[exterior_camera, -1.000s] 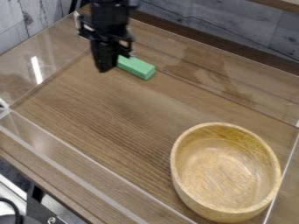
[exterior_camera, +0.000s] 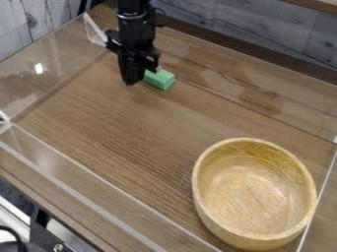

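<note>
The arm's gripper is small and dark at the top centre of the camera view, just left of a green block. Its fingers are too small and dark to tell whether they are open or shut. The block lies on the wooden surface.
A large pale yellow bowl sits at the lower right. The brown wooden surface is otherwise clear in the middle and left, with raised edges at the back and left.
The dark arm has moved a little to the right, toward the green block. The green block appears in much the same place.
</note>
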